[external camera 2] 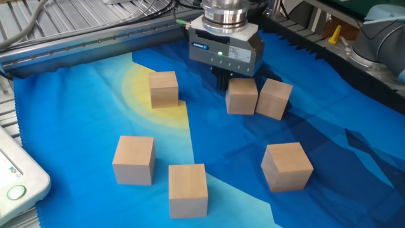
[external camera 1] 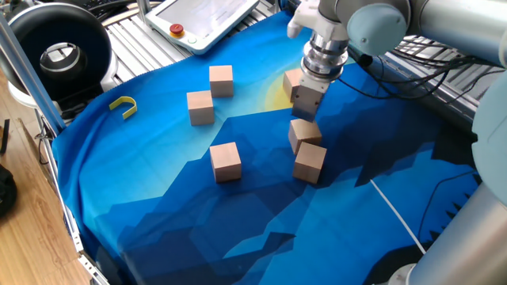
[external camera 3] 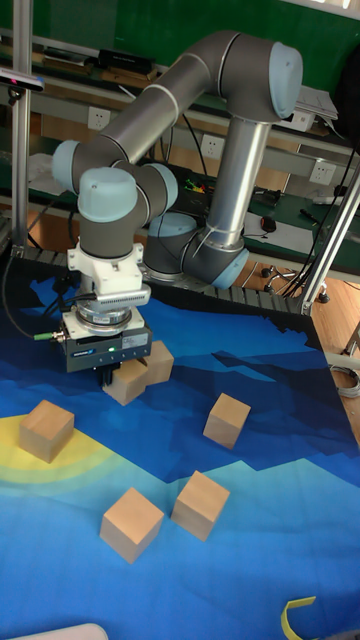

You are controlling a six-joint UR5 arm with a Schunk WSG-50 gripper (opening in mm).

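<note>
My gripper [external camera 2: 221, 85] points down, its dark fingers close together with nothing seen between them. In exterior view 2 they stand against or right beside the left side of a wooden cube [external camera 2: 242, 97]. Immediately to that cube's right is a second, slightly turned cube [external camera 2: 274, 99]; only a narrow gap shows between the two, and whether they touch at a corner I cannot tell. The same pair, the near cube [external camera 3: 126, 381] and the one behind it [external camera 3: 159, 362], shows in exterior view 3. In exterior view 1 the gripper's body hides its fingertips.
Apart from the pair lie a cube [external camera 2: 164, 89] on the yellow patch, two neighbouring cubes [external camera 2: 134, 160], and a lone cube [external camera 2: 286, 167]. A yellow hook-shaped piece [external camera 1: 124, 106] rests near the cloth's edge. Open cloth [external camera 1: 198, 237] fills the front.
</note>
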